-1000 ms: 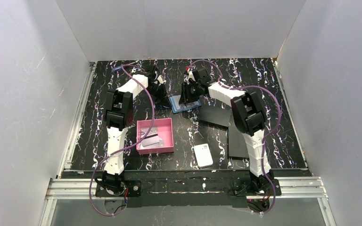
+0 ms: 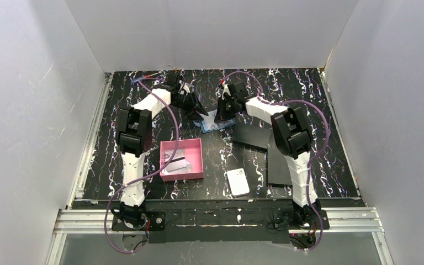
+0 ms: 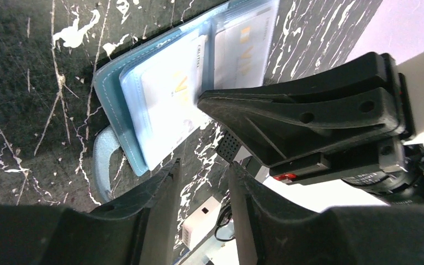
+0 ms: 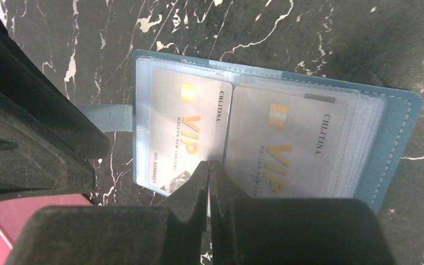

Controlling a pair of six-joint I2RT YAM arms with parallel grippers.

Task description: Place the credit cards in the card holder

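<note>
The blue card holder lies open on the dark marbled table, its strap sticking out at one side. Behind its clear pockets show two silver VIP cards, one in the left half and one in the right half. My right gripper is over the holder; in the right wrist view its fingertips come together in front of the cards, with nothing visible between them. At the holder's strap side, my left gripper stands open and empty.
Nearer the front, a pink box holds a white card with a dark stripe and some clear packaging. A white rectangular object lies front centre. Dark flat panels lie to the right. The two grippers are close together.
My left gripper has moved right, toward the holder, and its fingers have spread. The right gripper's fingers have come together, shifting slightly right. The holder looks unmoved.
</note>
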